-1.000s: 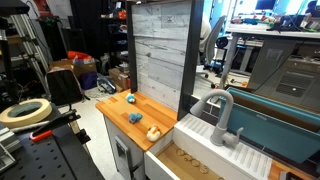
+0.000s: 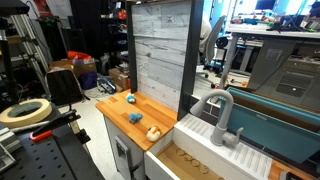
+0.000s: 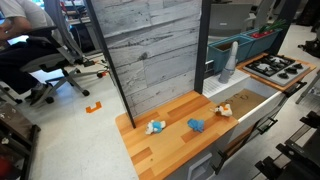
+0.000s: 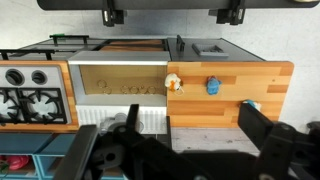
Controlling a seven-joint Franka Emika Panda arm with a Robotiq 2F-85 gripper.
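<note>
Three small toys lie apart on the wooden counter (image 3: 178, 150). Nearest the open drawer (image 4: 100, 78) is a cream-and-orange one (image 4: 173, 81). A blue toy (image 4: 212, 87) lies in the middle, and a blue-and-white one (image 4: 250, 104) is farthest from the drawer. From above, my gripper looks down over the counter and drawer. Its dark fingers (image 4: 132, 116) stand wide apart, the fingers open with nothing between them. Neither exterior view clearly shows the gripper. The drawer holds several faint rings on its bottom and is otherwise bare.
A grey faucet (image 2: 225, 120) rises beside the white rack (image 2: 205, 135). The stove (image 3: 275, 68) sits beyond the drawer. A grey plank wall (image 3: 165, 65) borders the counter's back. Bare wood lies around the toys. A roll of tape (image 2: 27, 113) rests at the left.
</note>
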